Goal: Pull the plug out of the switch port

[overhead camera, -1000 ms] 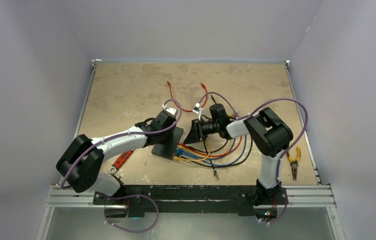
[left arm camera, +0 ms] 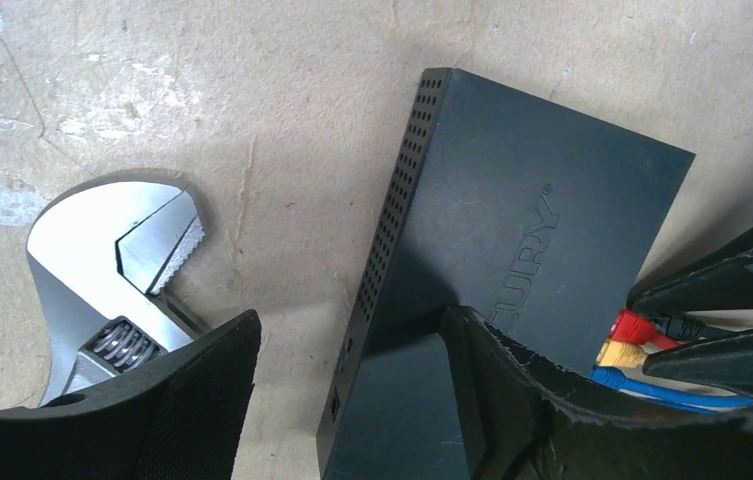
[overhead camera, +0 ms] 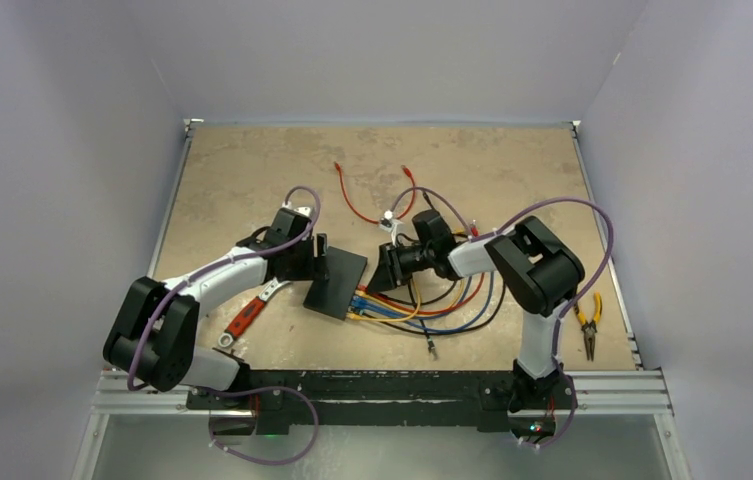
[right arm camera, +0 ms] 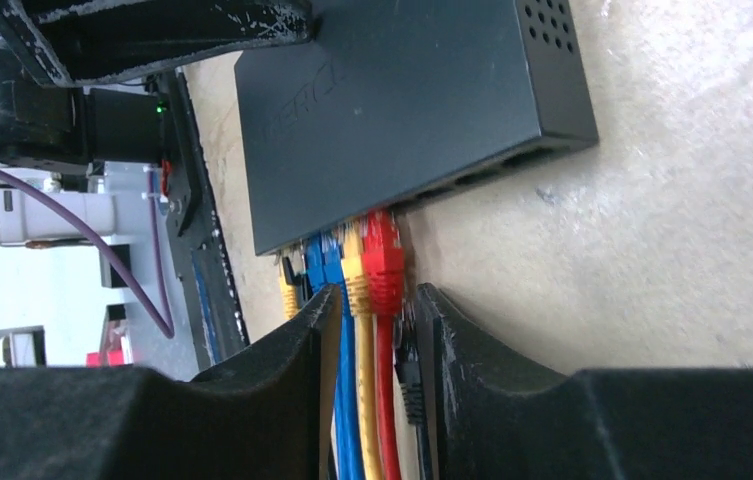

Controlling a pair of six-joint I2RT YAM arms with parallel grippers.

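The black switch box point(overhead camera: 336, 283) lies flat at mid-table, lettering facing up. My left gripper is open above its perforated left side, which shows between the parted fingers; nothing is held. At the box's port side, red point(right arm camera: 384, 262), yellow point(right arm camera: 354, 265) and blue point(right arm camera: 328, 258) plugs sit in a row. My right gripper has its tips by these plugs, a gap showing between them. A black cable with a clear-ended plug point(right arm camera: 407, 345) runs close along one fingertip; whether the fingers grip it is unclear.
An adjustable wrench point(left arm camera: 102, 280) lies left of the box, close to my left gripper. Several coloured cables point(overhead camera: 442, 315) spread out under the right arm. Pliers point(overhead camera: 589, 325) rest at the far right. Bare table point(overhead camera: 242, 180) shows at the back left.
My left gripper has shifted left across the box, from near its port side towards its left edge, uncovering more of the box. The right arm shows only slight movement; the box stays put.
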